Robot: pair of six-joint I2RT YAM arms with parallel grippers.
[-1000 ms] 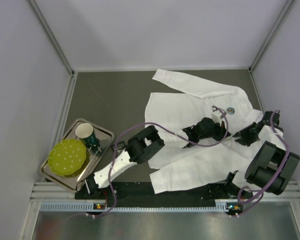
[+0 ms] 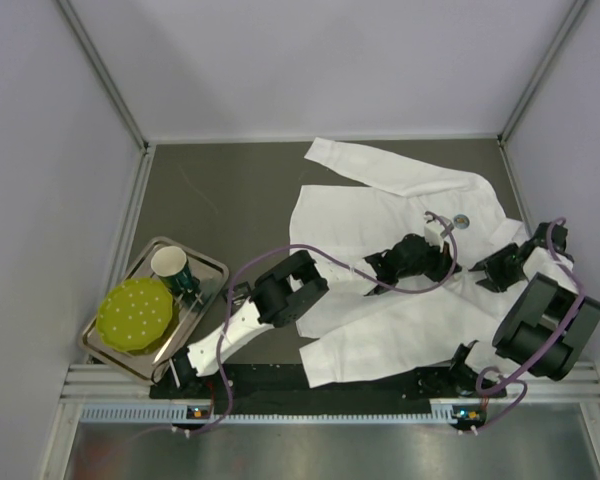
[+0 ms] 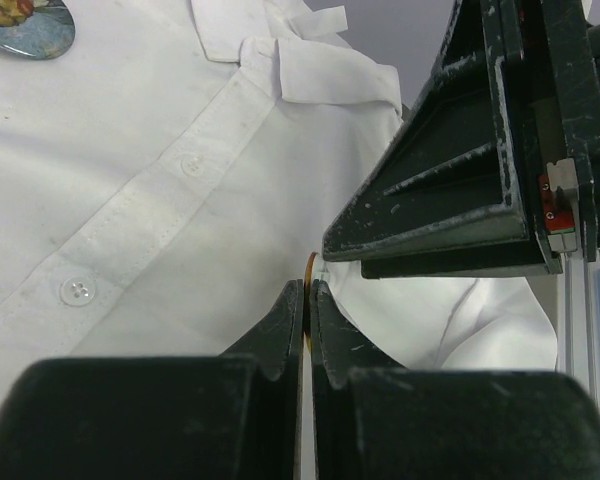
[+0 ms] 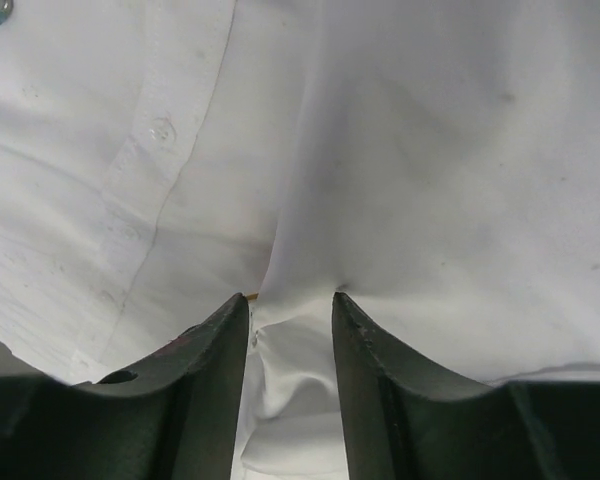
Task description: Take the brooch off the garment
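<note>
The white garment [image 2: 350, 225] lies spread on the dark table, with a round colourful brooch-like disc [image 3: 28, 28] flat on it near the buttons. My left gripper is shut on a thin gold-edged piece [image 3: 308, 268], seen edge-on against the cloth; whether this is a brooch, I cannot tell. To its right, my right gripper stands part open. A fold of white cloth [image 4: 285, 270] shows between its fingers, which do not close on it. The gold edge peeks out beside its left finger [image 4: 220, 345] in the right wrist view.
At the far left a metal tray [image 2: 215, 270] bears a green dotted bowl [image 2: 135, 315] and a cup [image 2: 172, 268]. Bare table [image 2: 215, 195] lies between the tray and the garment. Both grippers are close together.
Over the last second my right gripper has shifted slightly right, away from the left one. The left arm, the garment and the disc look unmoved.
</note>
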